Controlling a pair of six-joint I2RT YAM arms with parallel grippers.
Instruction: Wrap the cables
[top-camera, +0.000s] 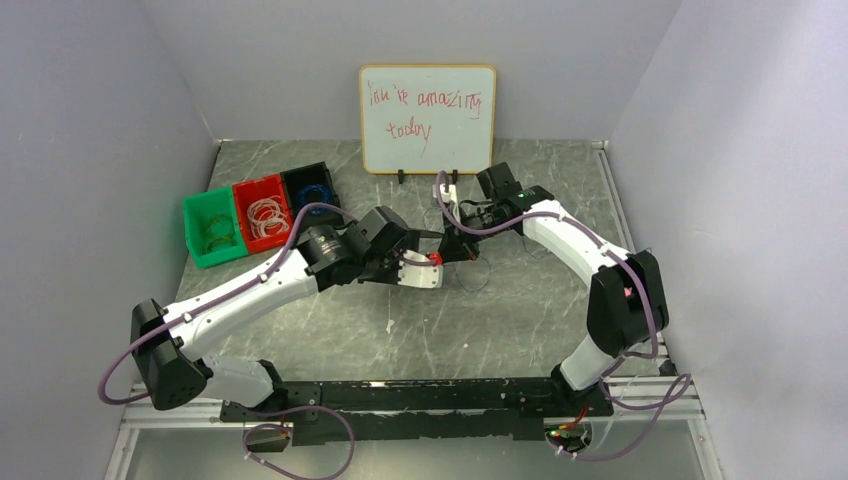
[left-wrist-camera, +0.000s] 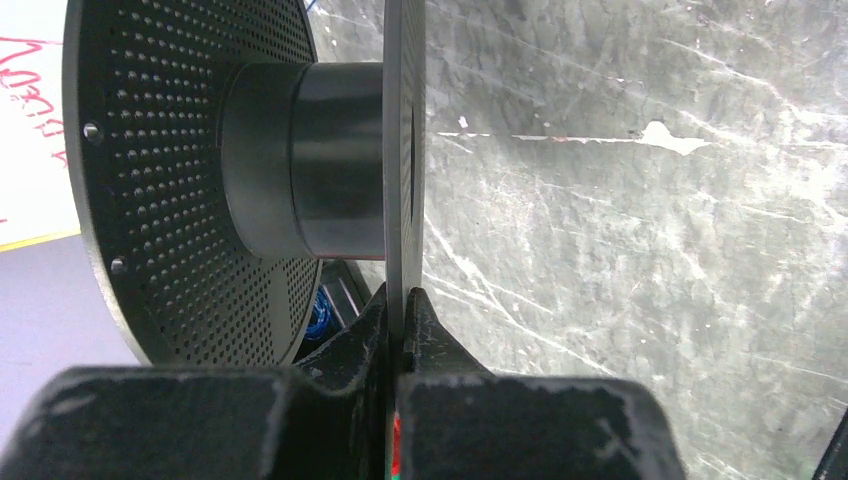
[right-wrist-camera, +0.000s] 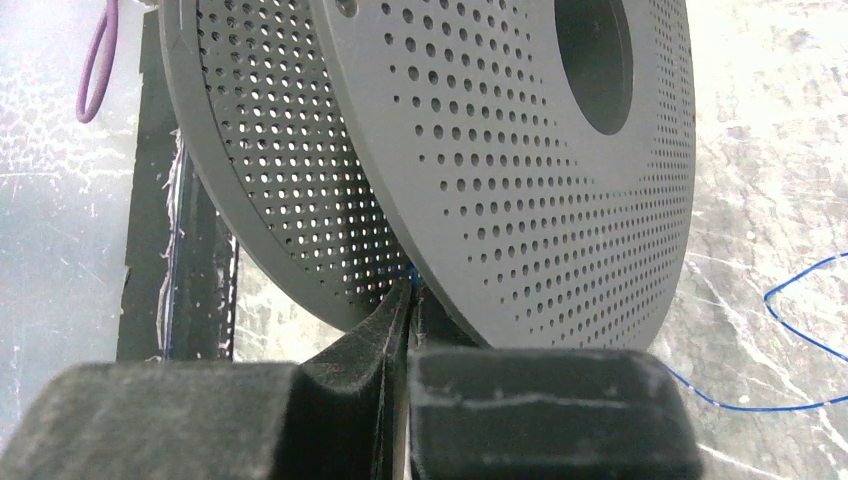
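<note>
My left gripper is shut on the rim of one flange of a dark grey spool (left-wrist-camera: 340, 160). This spool has two perforated round flanges and a smooth hub between them. My right gripper is shut, its tips reaching into the gap between the flanges of the spool (right-wrist-camera: 560, 240). A tiny bit of blue shows right at those tips; whether it is pinched cannot be made out. Loose blue cable (right-wrist-camera: 800, 335) lies on the table beyond the spool. In the top view the arms largely hide the spool.
Green (top-camera: 200, 240), red (top-camera: 262, 187) and black (top-camera: 300, 178) bins with coiled cables stand at the back left. A whiteboard (top-camera: 428, 118) stands at the back. Bare table (top-camera: 400, 340) lies in front of the arms.
</note>
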